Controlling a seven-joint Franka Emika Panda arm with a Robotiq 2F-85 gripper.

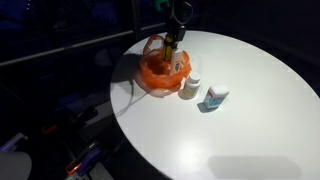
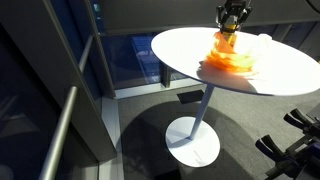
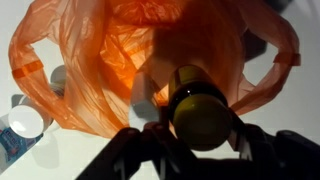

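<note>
An orange translucent plastic bag (image 1: 155,78) sits with its mouth open near the far left edge of the round white table. Over that mouth, my gripper (image 1: 173,40) is shut on a dark amber bottle (image 1: 168,50). In the wrist view the bottle's yellowish round cap (image 3: 202,122) faces the camera, while its body (image 3: 190,78) points down into the bag's opening. A white object, seemingly another bottle (image 1: 176,61), stands beside it at the bag. The fingertips are dark and hard to make out.
Two white bottles stand on the table in front of the bag: one with a pale label (image 1: 191,87) close by, one with a blue label (image 1: 215,97) farther right. The table (image 1: 240,140) is clear at the right and front.
</note>
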